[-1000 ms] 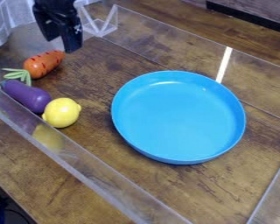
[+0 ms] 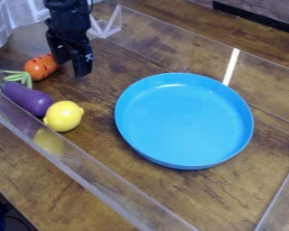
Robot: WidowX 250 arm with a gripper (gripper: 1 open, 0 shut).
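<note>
My black gripper [image 2: 72, 56] reaches down at the upper left, open, its fingers just right of an orange toy carrot [image 2: 41, 67] with green leaves. Whether they touch it I cannot tell. Below the carrot lie a purple toy eggplant [image 2: 26, 97] and a yellow lemon [image 2: 64, 116]. A large blue round plate [image 2: 183, 120] sits empty to the right.
The wooden tabletop [image 2: 147, 41] is bare above the plate and around its right side. A clear plastic edge [image 2: 93, 185] runs diagonally along the lower left, and a white strip [image 2: 230, 65] lies at the upper right.
My gripper has come down and slightly right, to beside the carrot. The carrot, eggplant, lemon and plate look unmoved.
</note>
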